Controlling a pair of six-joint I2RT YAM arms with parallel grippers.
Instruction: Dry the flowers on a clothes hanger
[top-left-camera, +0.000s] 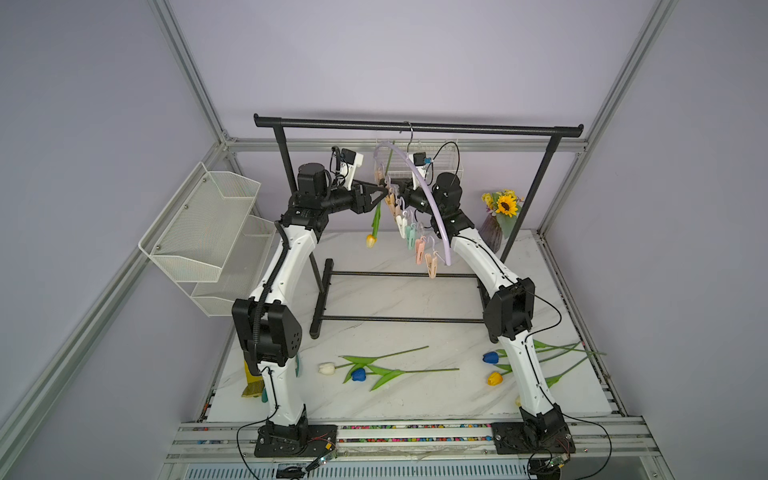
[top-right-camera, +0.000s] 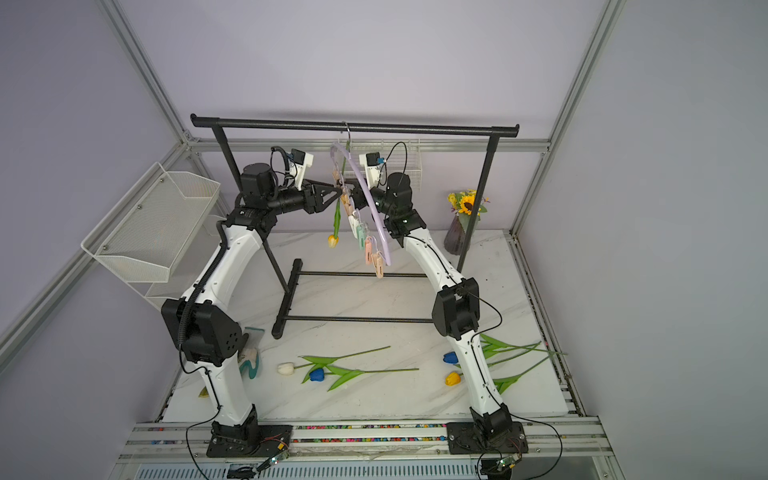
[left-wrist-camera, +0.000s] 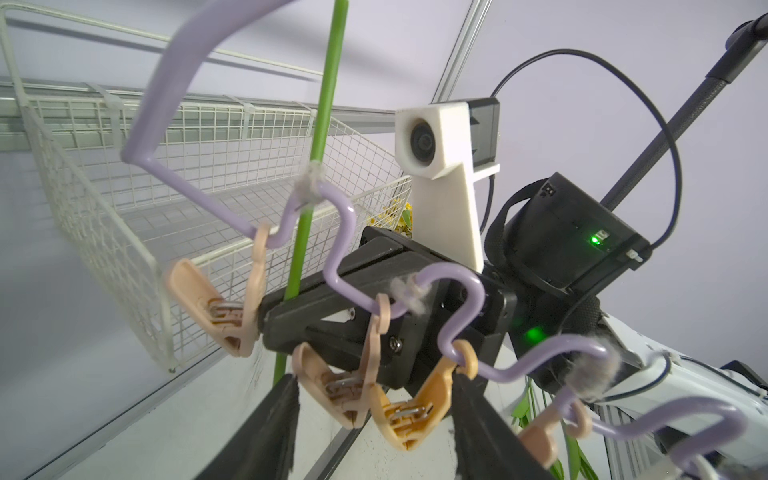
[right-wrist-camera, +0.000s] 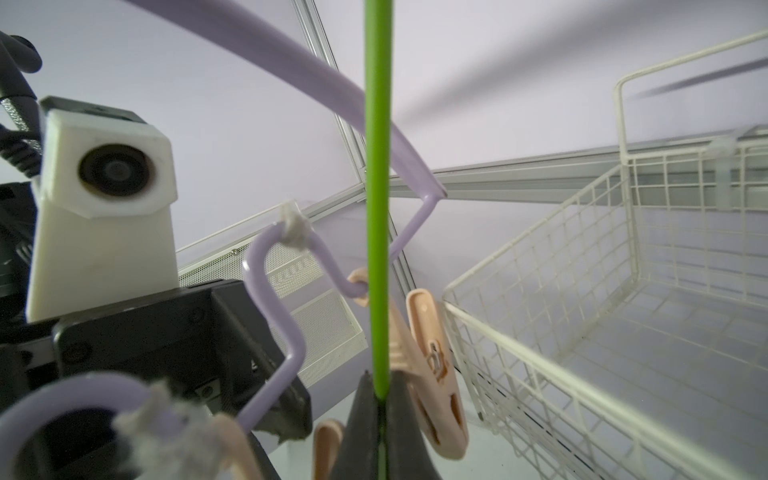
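Observation:
A lilac hanger (top-left-camera: 436, 200) hangs from the black rail (top-left-camera: 336, 121), carrying a row of pastel clips (top-right-camera: 368, 249). A yellow tulip (top-left-camera: 371, 240) hangs head down among the grippers and hanger. My right gripper is shut on its green stem (right-wrist-camera: 377, 200), with a pink clip (right-wrist-camera: 432, 368) just beside it. My left gripper stands part open below and in front of several clips (left-wrist-camera: 344, 384); none shows clearly held between its fingers. The stem rises behind the hanger in the left wrist view.
A white wire basket (right-wrist-camera: 520, 352) is close behind the hanger. A vase of sunflowers (top-left-camera: 504, 216) stands at back right. Several tulips (top-left-camera: 360, 373) lie on the front of the table (top-left-camera: 400, 400). A white rack (top-left-camera: 200, 224) is at left.

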